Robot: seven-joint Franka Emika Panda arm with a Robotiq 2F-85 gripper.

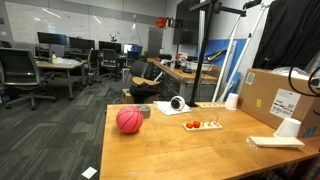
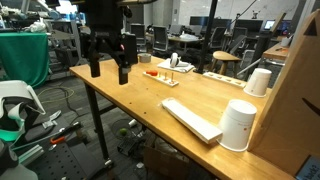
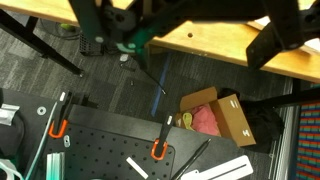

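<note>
In exterior view 2 my gripper (image 2: pixel 110 72) hangs at the upper left, near the table's edge, its two dark fingers apart with nothing between them. The wrist view also shows the fingers (image 3: pixel 285 38) spread, over the table edge and floor. On the wooden table (image 1: pixel 165 152) sit a red ball (image 1: pixel 129 119) and a pale rack (image 1: pixel 207 126) with small red pieces. A long white block (image 2: pixel 192 120) lies beside an upside-down white cup (image 2: pixel 237 125).
A cardboard box (image 1: pixel 272 100) stands on the table's right side; a second white cup (image 2: pixel 258 81) is farther back. A white ring-shaped object (image 1: pixel 178 102) rests at the rear. Open wood lies around the rack. Below the edge, the wrist view shows an open carton (image 3: pixel 215 117).
</note>
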